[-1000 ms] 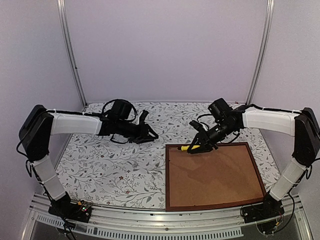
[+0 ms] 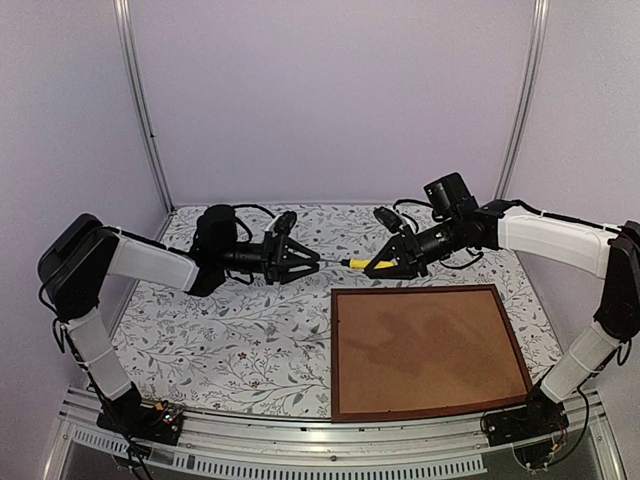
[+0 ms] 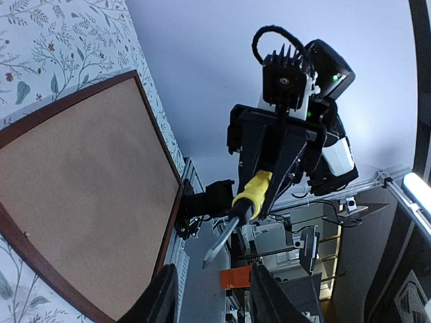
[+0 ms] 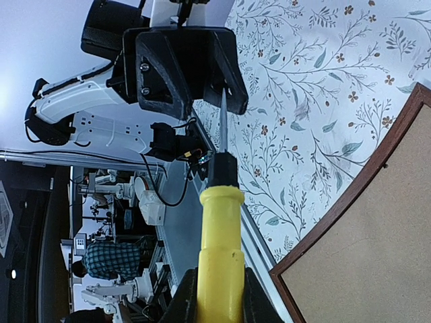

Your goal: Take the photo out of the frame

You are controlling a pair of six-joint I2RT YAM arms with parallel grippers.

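My right gripper (image 2: 375, 268) is shut on the yellow handle of a screwdriver (image 4: 221, 249), held level above the table with its metal shaft pointing left. Facing it, my left gripper (image 2: 318, 262) stands open, and the shaft's tip reaches towards the space between its fingers. In the left wrist view that tip is still in front of the left fingers (image 3: 163, 296), with clear space between. The picture frame (image 2: 335, 350) lies back side up at the right front of the table, its brown backing board (image 2: 430, 350) inside the dark wooden rim. No photo is visible.
Leaf-patterned cloth (image 2: 240, 340) covers the table, and its left half is clear. The frame's near edge lies close to the table's front rail (image 2: 300, 425). Pale walls (image 2: 330, 100) close off the back and sides.
The right gripper has lifted the screwdriver off the frame's upper left corner area and carried it back and left. The left gripper has turned level and come closer to the screwdriver's tip.
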